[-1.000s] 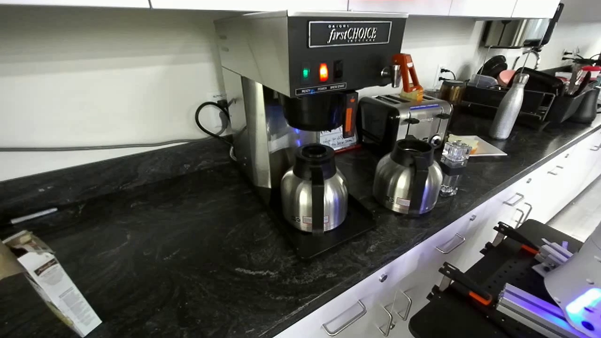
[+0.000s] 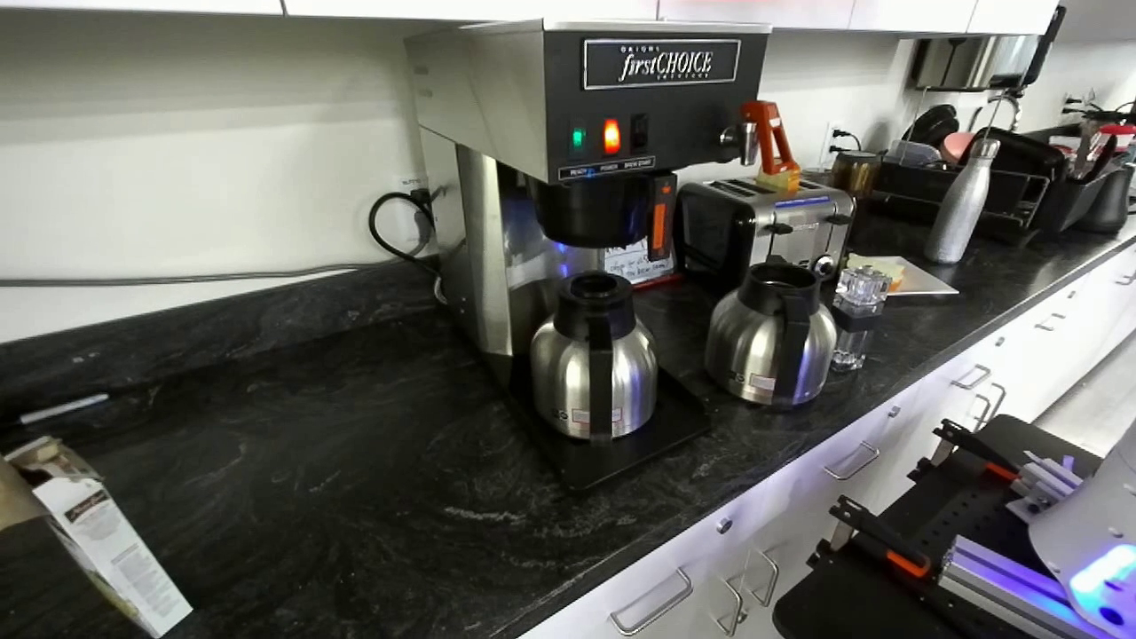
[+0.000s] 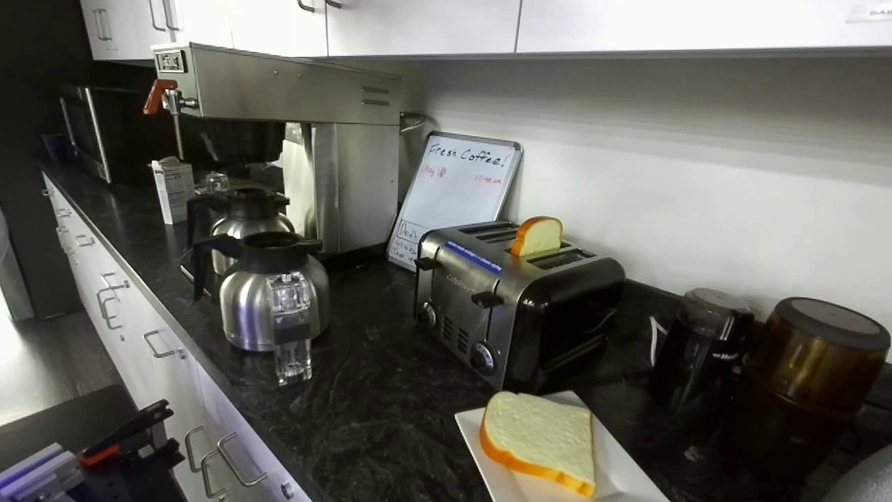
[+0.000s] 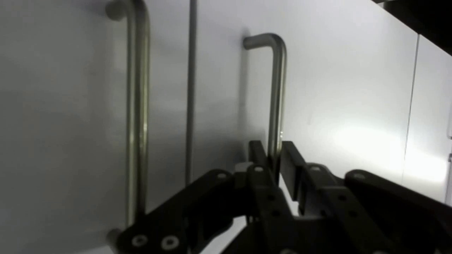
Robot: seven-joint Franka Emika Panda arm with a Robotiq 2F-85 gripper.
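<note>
A metal bar handle (image 4: 277,84) stands out from a pale cabinet door (image 4: 339,93) in the wrist view. My gripper is around its lower part, one dark finger (image 4: 257,153) on the left of the bar and the other on the right. The fingers are part open, with little room beside the bar; whether either finger touches it, I cannot tell. The handle's lower end is hidden behind the gripper. The door looks closed, its left edge along a straight seam. Neither exterior view shows the gripper.
A second bar handle (image 4: 137,114) is close by on the left, across the seam. On the dark counter (image 2: 319,469) stand a coffee maker (image 2: 479,96), two steel carafes (image 2: 767,330) and a toaster (image 3: 518,293). White upper cabinets (image 3: 418,25) hang above it.
</note>
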